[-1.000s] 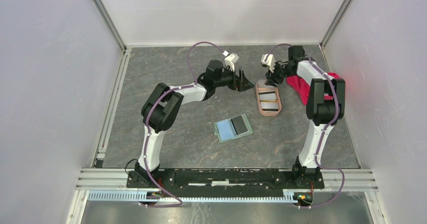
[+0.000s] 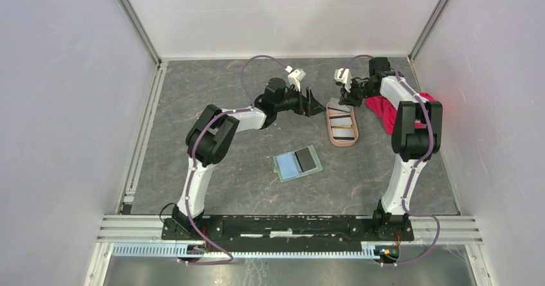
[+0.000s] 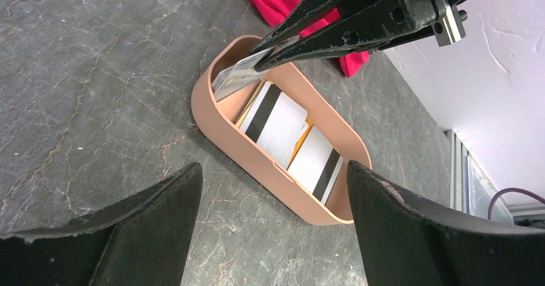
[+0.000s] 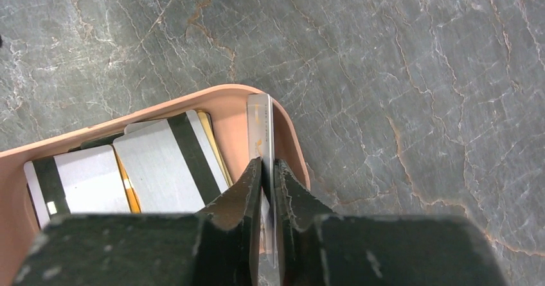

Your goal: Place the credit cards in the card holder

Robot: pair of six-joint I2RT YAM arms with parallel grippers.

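Note:
At the far end of the tan oval tray (image 3: 241, 141), my right gripper is shut on a thin stack of cards. The stack stands steeply against the tray's end wall; in the left wrist view, several thin edges show together at its end. Two piles of white cards with black stripes, one pile (image 3: 276, 122) nearer the held stack and another (image 3: 315, 160), lie in the tray. My left gripper hovers open left of the tray, nothing between its fingers. An open green card holder (image 2: 308, 172) with a blue and a dark panel lies on the table nearer the base.
Red cloth (image 2: 385, 109) lies right of the tray, partly beneath the right arm. Both grippers are near each other around the tray's far end. The table (image 2: 212, 87) is bare at the left and around the card holder.
The stack in my right gripper has tilted so that its dark stripe now shows in the top view. My left arm has shifted very slightly; the tray has slid slightly away from the base, and the card holder stays put.

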